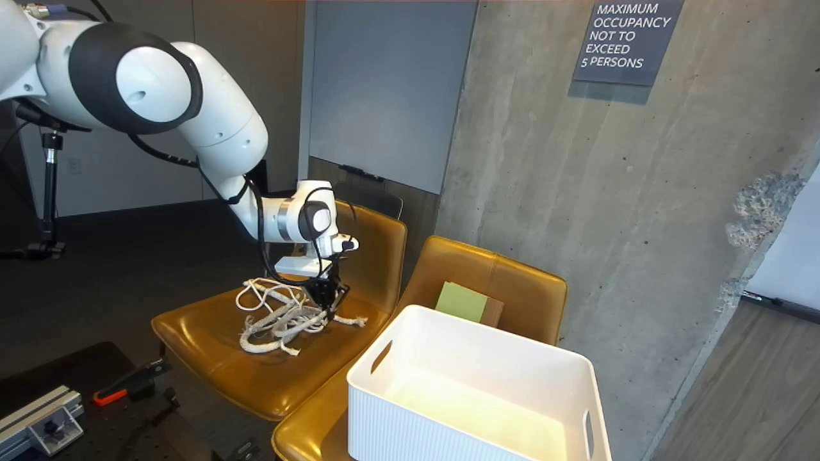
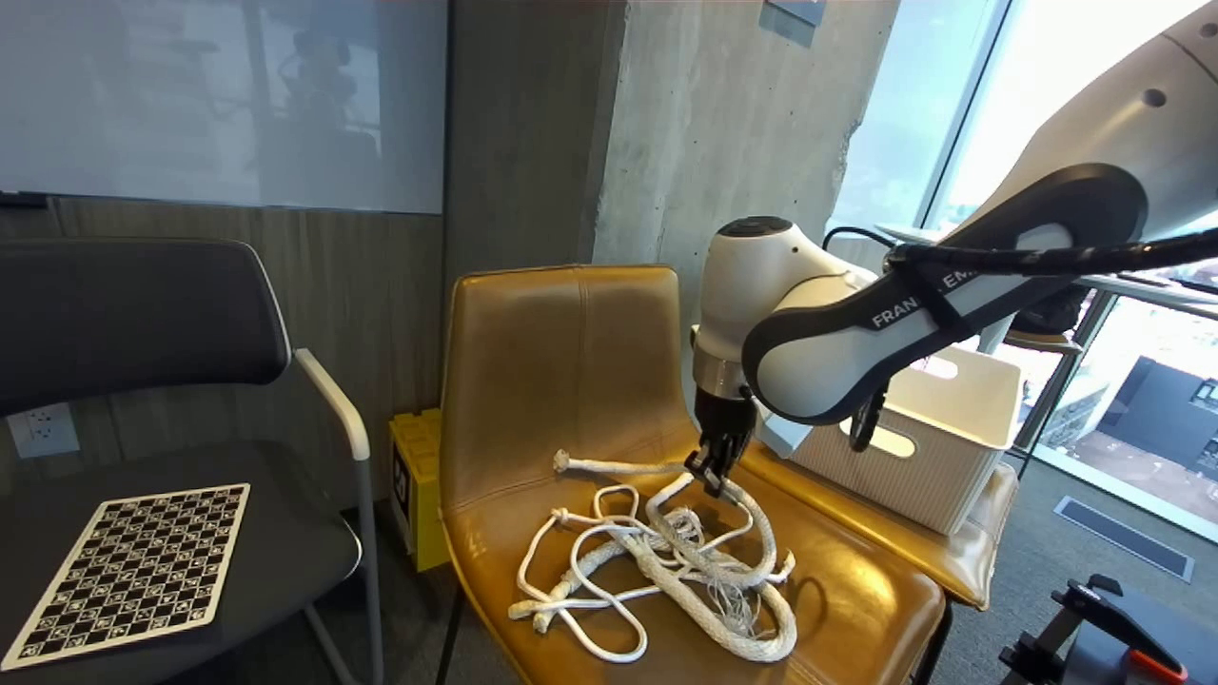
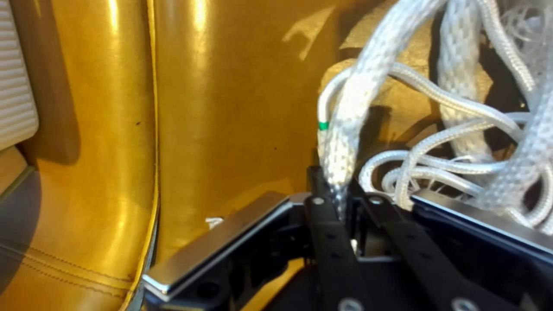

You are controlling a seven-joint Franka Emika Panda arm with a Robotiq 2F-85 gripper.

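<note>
White ropes, thick and thin, lie in a loose tangle on the brown leather chair seat. In exterior view 2 my gripper points down over the back right of the tangle, shut on a thick strand. The wrist view shows this braided white rope pinched between the black fingers and running up and away from them. A thinner cord with a green mark passes close beside it. The held part is raised a little, while most of the tangle rests on the seat.
A white bin, its visible floor bare, stands on the adjoining brown chair. Green and brown boxes sit behind it. In exterior view 2 a black chair holding a checkered board is to the left.
</note>
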